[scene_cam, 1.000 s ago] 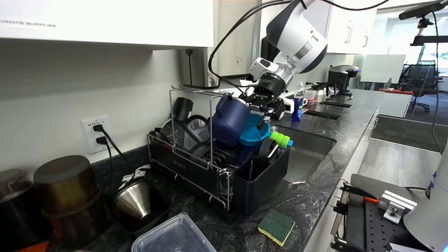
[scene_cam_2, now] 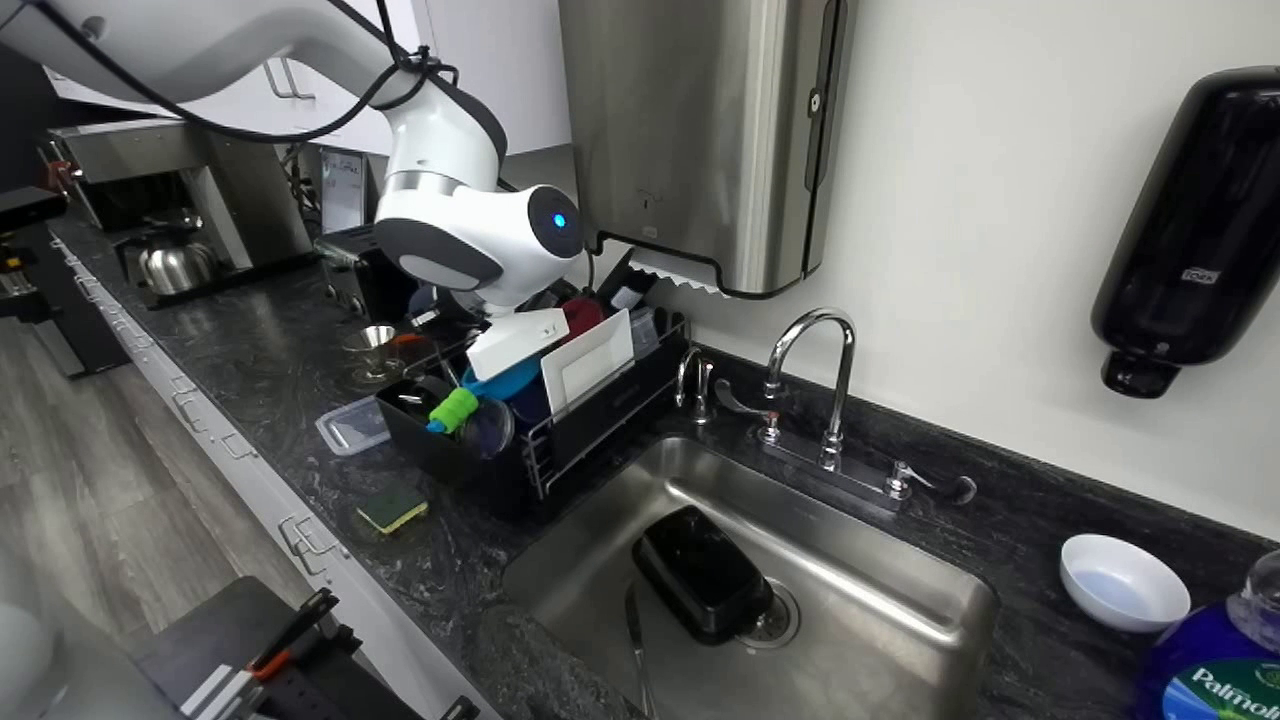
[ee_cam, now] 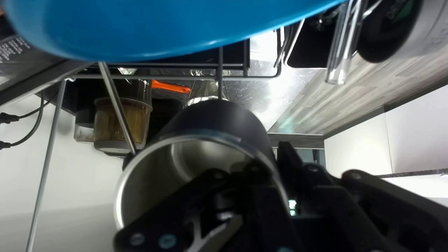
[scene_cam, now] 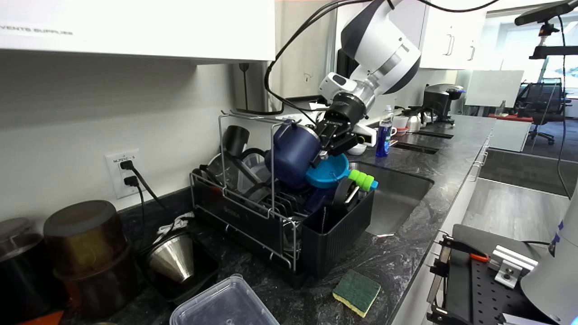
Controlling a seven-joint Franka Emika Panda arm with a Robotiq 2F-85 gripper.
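Observation:
A dark blue mug point(scene_cam: 294, 156) leans in the dish rack, its steel-lined mouth turned toward my gripper point(scene_cam: 328, 154). In the wrist view the mug point(ee_cam: 218, 119) lies under the fingers. One finger reaches into its mouth and the other stands outside the rim, with the fingers part open across the wall. Whether the pads press on the rim cannot be made out. Close by is a bright blue bowl point(scene_cam: 326, 172), which fills the top of the wrist view. The arm hides the mug in exterior view 2.
Wire rack bars point(scene_cam: 273, 170) and packed dishes crowd the mug. A white board-like item point(scene_cam_2: 588, 366) stands at the rack's sink side. The sink point(scene_cam_2: 888, 654) holds a black container point(scene_cam_2: 702, 574). A sponge point(scene_cam: 356, 292) lies on the counter in front.
My gripper has moved slightly left, at the mug's rim, and its fingers look closer together. The mug has shifted a little to the left.

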